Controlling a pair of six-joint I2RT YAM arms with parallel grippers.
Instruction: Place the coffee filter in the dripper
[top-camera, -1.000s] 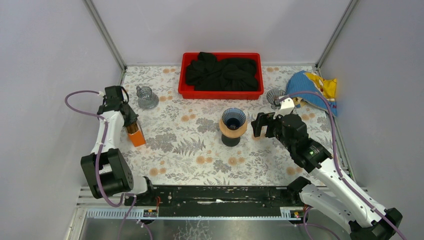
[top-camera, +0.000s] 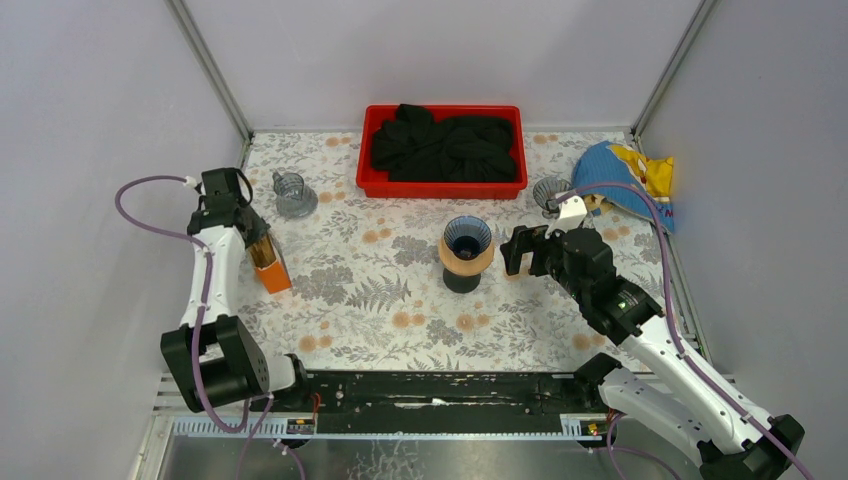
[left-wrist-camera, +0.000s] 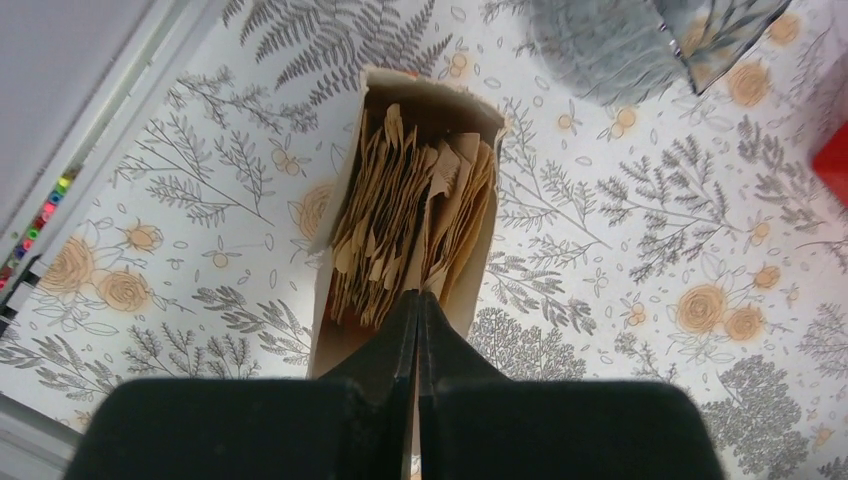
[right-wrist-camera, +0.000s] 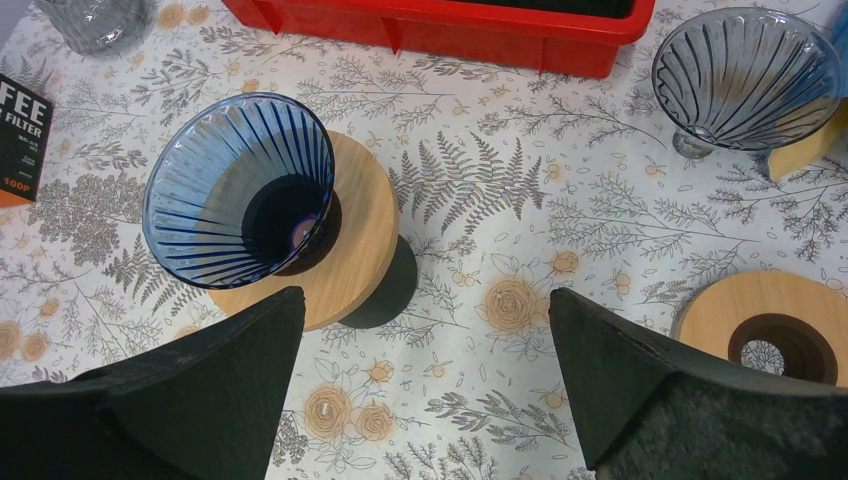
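An orange box (top-camera: 272, 279) of folded brown paper coffee filters (left-wrist-camera: 380, 220) stands at the left of the table. My left gripper is shut at the box's top, over the filters' near end; I see no filter clearly between its fingers. The blue ribbed dripper (right-wrist-camera: 180, 200) sits on a wooden ring stand (top-camera: 462, 262) in the middle. My right gripper is open just right of the dripper, with nothing between its fingers.
A red bin (top-camera: 370, 150) with dark cloth is at the back. A glass jug (top-camera: 295, 200) stands beside the box, a glass cone (right-wrist-camera: 740, 90) and a blue-yellow bag (top-camera: 654, 180) at back right. The front middle is clear.
My left arm has shifted slightly toward the left and up in the top view, its gripper still at the box. The right arm has not moved.
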